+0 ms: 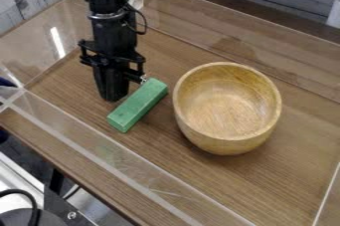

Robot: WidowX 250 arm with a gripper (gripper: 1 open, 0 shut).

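A black gripper hangs from the arm at the upper left, low over the wooden table, just left of a green rectangular block. The block lies flat and slanted. The fingers are small and dark, and how far apart they stand is hard to tell.
A large tan bowl stands right of the green block, close to it. The wooden table is clear in front and at the back right. Dark cables lie at the lower left edge.
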